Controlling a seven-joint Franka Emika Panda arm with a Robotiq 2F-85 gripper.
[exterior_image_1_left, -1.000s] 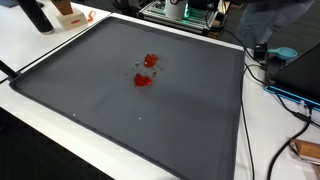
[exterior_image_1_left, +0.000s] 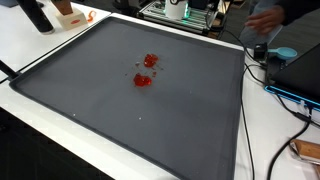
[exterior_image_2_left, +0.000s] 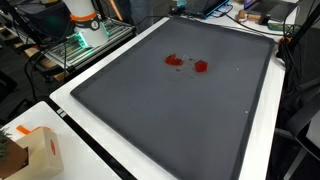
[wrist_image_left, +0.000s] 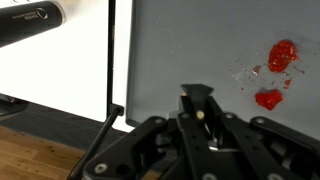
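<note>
Two red clumps lie apart on the dark grey board (exterior_image_1_left: 100, 105). In exterior view 1, one red clump (exterior_image_1_left: 151, 60) is farther back, and the other red clump (exterior_image_1_left: 142, 80) is nearer. Small reddish bits are scattered around them. The wrist view has the rounder clump (wrist_image_left: 283, 55) above the smaller clump (wrist_image_left: 268, 99), both at the right. At the lower middle there, my gripper is shut, well left of both clumps. Whatever may be between its dark fingers cannot be made out.
A black cylinder (wrist_image_left: 28, 20) lies at the wrist view's upper left, on the white surface. Beyond the board, exterior view 1 shows a blue-green cup (exterior_image_1_left: 283, 54) and cables at the right. Most of the board is bare.
A person's hand and dark sleeve now show at the upper right of exterior view 1, where a greyish blur stood before. The red clumps and the board have not moved.
</note>
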